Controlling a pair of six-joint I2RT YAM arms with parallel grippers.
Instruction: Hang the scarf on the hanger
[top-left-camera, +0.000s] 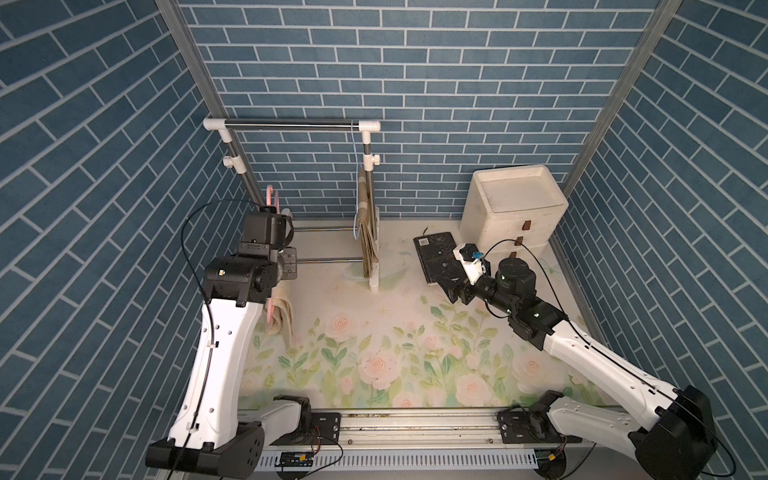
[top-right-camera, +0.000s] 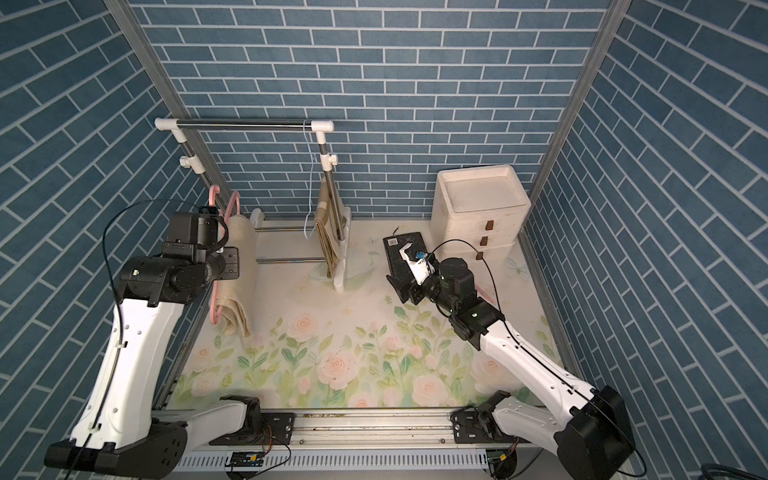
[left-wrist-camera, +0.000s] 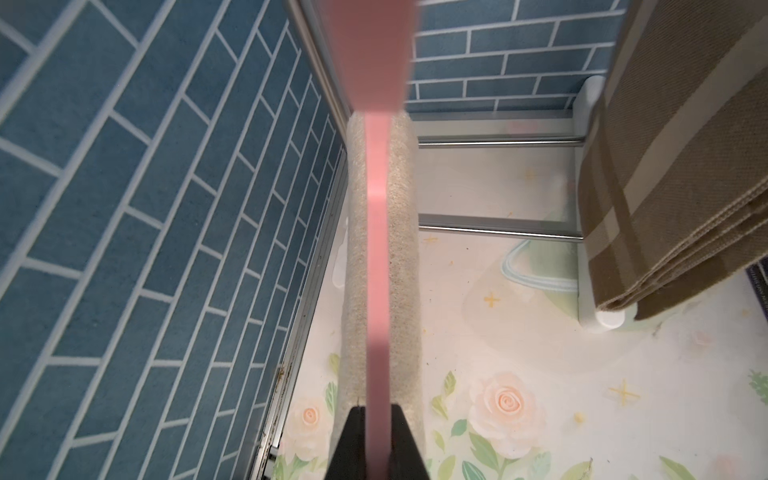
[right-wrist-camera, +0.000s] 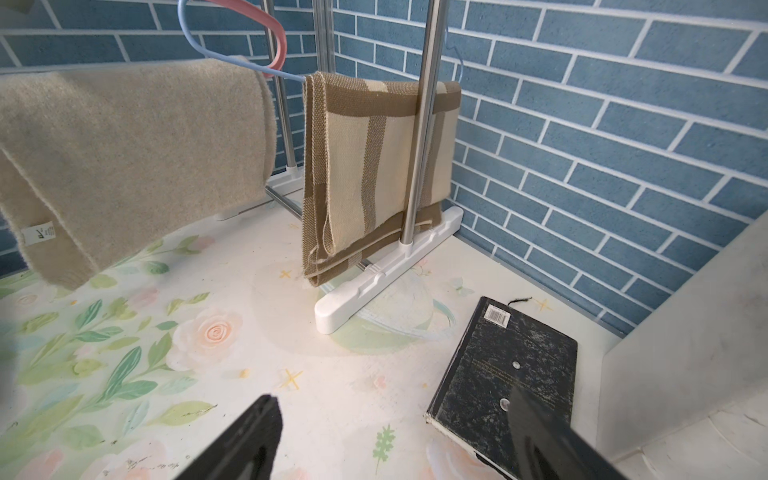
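My left gripper is shut on the pink hanger (left-wrist-camera: 377, 264), whose bar runs straight up the middle of the left wrist view. Over that hanger hangs a beige scarf (top-right-camera: 240, 272), partly hidden behind the left arm in the top views. The right wrist view shows the same scarf (right-wrist-camera: 160, 152) folded over, its lower corner with a white tag. A blue hanger holding a brown striped cloth (right-wrist-camera: 376, 160) is on the metal rack (top-left-camera: 292, 125). My right gripper stands open and empty, well to the right of the scarf.
A black book (right-wrist-camera: 512, 376) lies on the table beneath my right gripper. Behind it stands a white drawer box (top-right-camera: 483, 204). The left wall is close beside the left arm, while the flowered table (top-left-camera: 384, 344) is clear in front.
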